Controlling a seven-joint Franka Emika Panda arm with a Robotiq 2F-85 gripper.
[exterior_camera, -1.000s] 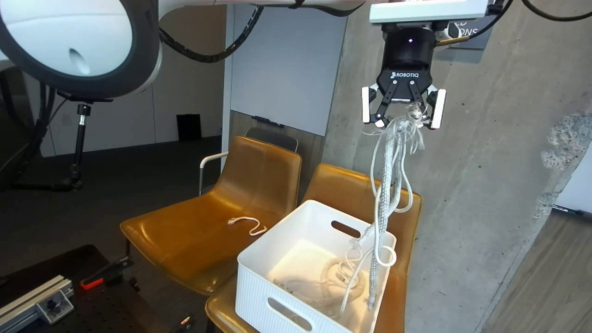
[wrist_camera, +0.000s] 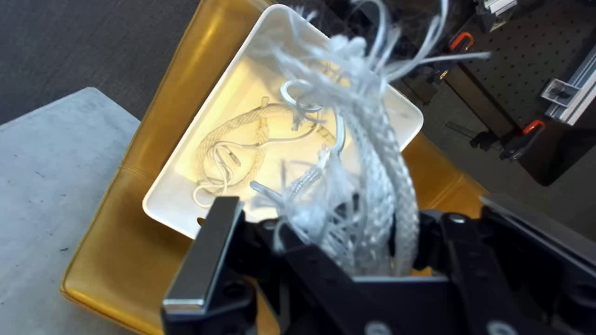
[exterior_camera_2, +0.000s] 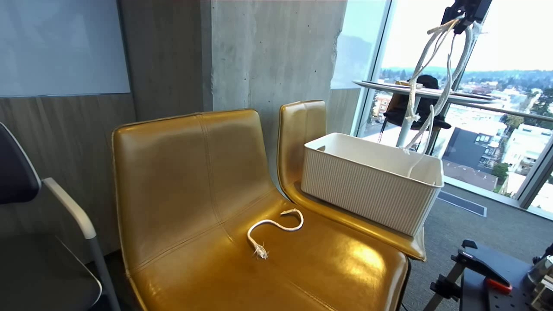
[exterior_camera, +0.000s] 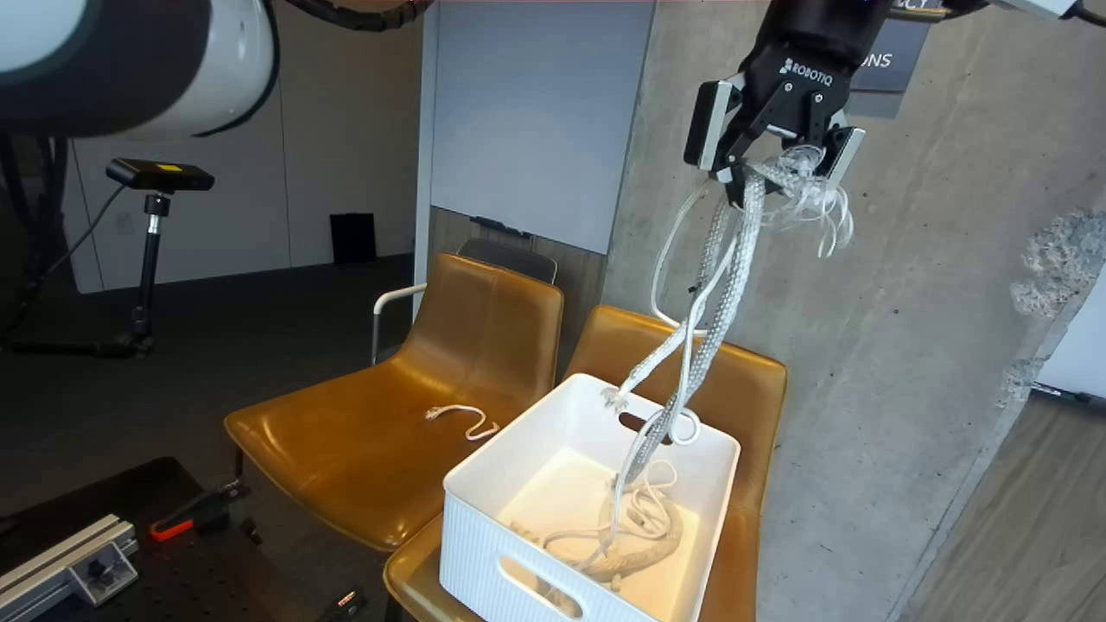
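Above the white bin (exterior_camera: pixel 498 549), my gripper (exterior_camera: pixel 772 174) is tilted and shut on a bundle of white ropes (exterior_camera: pixel 738 259). Frayed ends stick out on one side of the fingers. Long strands hang down, the lowest reaching into the bin. More rope (wrist_camera: pixel 262 120) lies coiled on the bin's floor in the wrist view. One short white rope (exterior_camera_2: pixel 274 223) with a frayed end rests apart on the seat of the neighbouring tan chair (exterior_camera_2: pixel 192 171). Close to the wrist camera, the bundle hides part of the bin and the fingertips.
The bin stands on a second tan chair (exterior_camera_2: pixel 303 129), near a concrete wall (exterior_camera: pixel 881 311). A dark bench (exterior_camera_2: pixel 484 290) with clamps is at the lower right of exterior view 2. Behind the bin stands a round table (exterior_camera_2: pixel 373 86) by the windows.
My gripper has risen and tilted, with the ropes still in it. The hanging strands have swung left and lifted higher out of the bin. The short rope has stayed put.
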